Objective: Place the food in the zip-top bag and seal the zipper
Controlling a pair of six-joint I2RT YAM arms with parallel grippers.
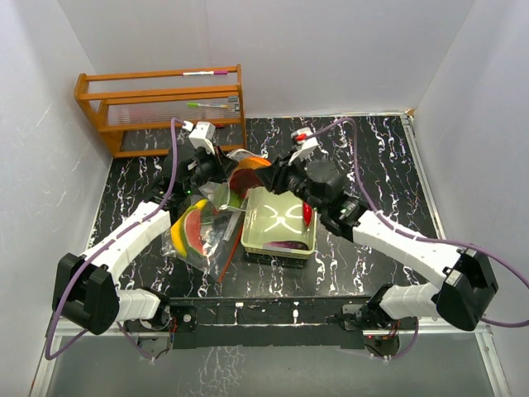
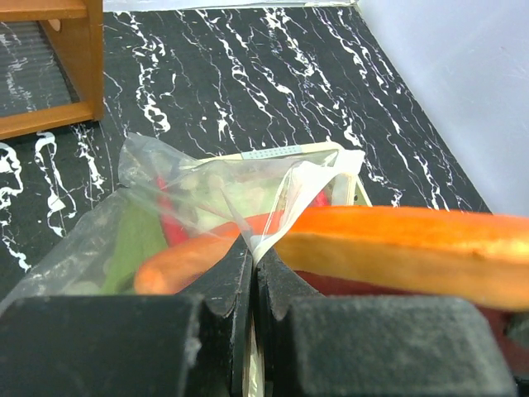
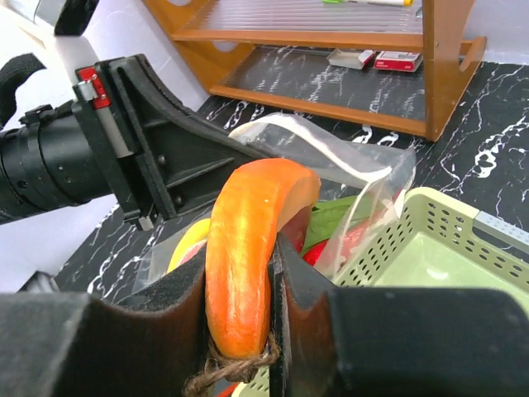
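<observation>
The clear zip top bag (image 1: 207, 240) lies left of the bin with yellow and watermelon-pink food inside; its white-rimmed opening is raised. My left gripper (image 1: 216, 169) is shut on the bag's edge, seen between its fingertips in the left wrist view. My right gripper (image 1: 273, 174) is shut on an orange curved food (image 3: 248, 248) with a twine-wrapped end, whose far end reaches into the bag opening. A green piece and red pieces show behind the bag's film.
The green bin (image 1: 277, 223) holds a purple food (image 1: 285, 245) and a red pepper (image 1: 307, 212). A wooden rack (image 1: 149, 94) stands at back left. Dark counter is clear on the right.
</observation>
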